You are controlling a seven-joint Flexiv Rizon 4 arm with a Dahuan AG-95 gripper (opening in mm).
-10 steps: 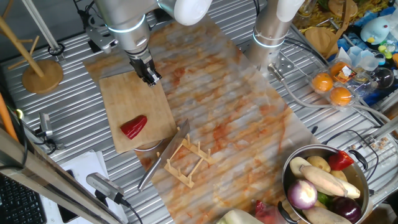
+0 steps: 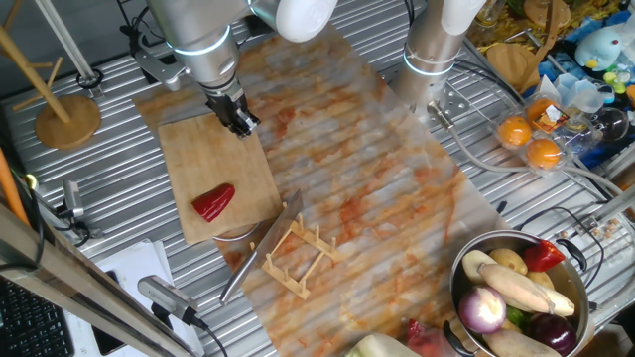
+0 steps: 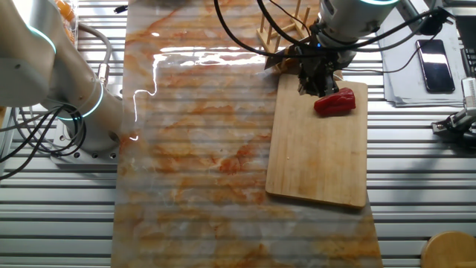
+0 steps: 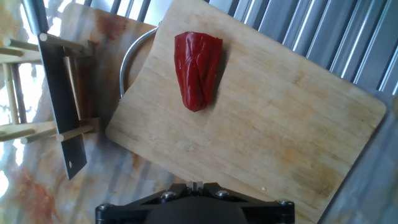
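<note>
A red pepper piece (image 4: 198,70) lies on the wooden cutting board (image 4: 267,112), near the board's handle end. My gripper shows at the bottom of the wrist view, its fingertips together and nothing visible between them. In exterior view 1 the gripper (image 2: 247,129) hangs above the board's upper right edge, well apart from the pepper. From the other side, exterior view 2 shows the pepper (image 3: 336,103) beside the dark gripper in the picture, partly overlapped by it.
A knife (image 2: 262,245) rests in a wooden peg rack (image 2: 301,260) just off the board. At the lower right stands a metal pot (image 2: 459,288) full of vegetables. My own arm's lower column (image 2: 429,61) rises at the back. The marbled mat (image 2: 387,198) between is largely clear.
</note>
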